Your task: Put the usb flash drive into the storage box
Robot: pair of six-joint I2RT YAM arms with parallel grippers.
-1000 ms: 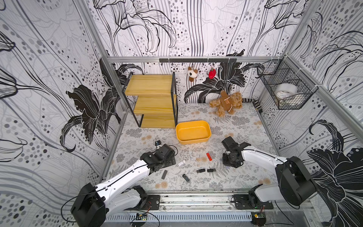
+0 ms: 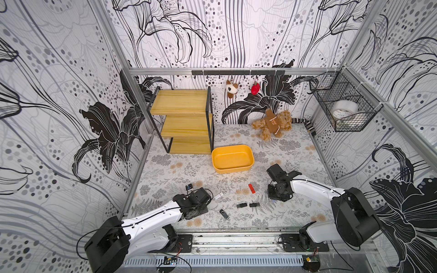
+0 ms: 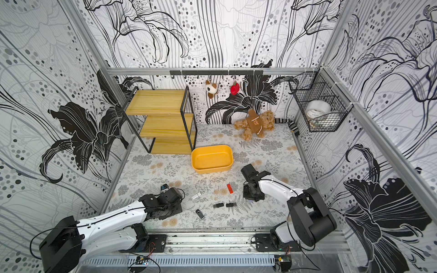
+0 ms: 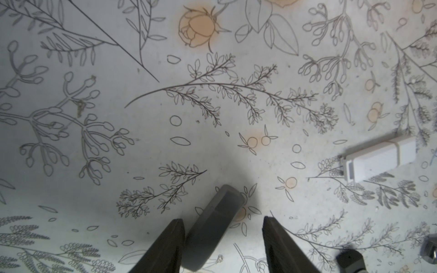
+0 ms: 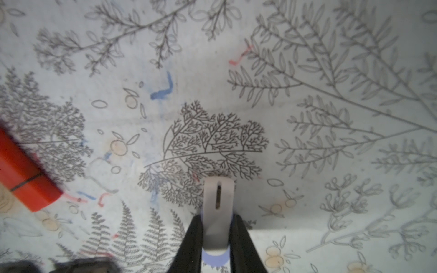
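Observation:
The empty yellow storage box [image 2: 232,169] stands mid-table. In the left wrist view a dark grey flash drive [image 4: 214,225] lies slanted on the table, near the left fingertip. My left gripper is open above it, a finger to each side; the arm hides this drive from above. My right gripper is shut on a pale grey and blue flash drive [image 5: 218,193], low over the table to the right of the box. Other drives lie between the arms: a white one [image 2: 219,195], a red one [image 2: 251,188], and a black and silver one [image 2: 224,214].
Two short black drives [image 2: 241,205] lie near the front middle. A wooden shelf [image 2: 178,102] stands behind left of the box, and a teddy bear [image 2: 273,123] at the back right. A wire basket [image 2: 348,102] hangs on the right wall. Table between box and drives is free.
My left gripper has come forward, towards the table's front edge, over the dark grey drive, which showed clear of it a second ago. The right arm looks still.

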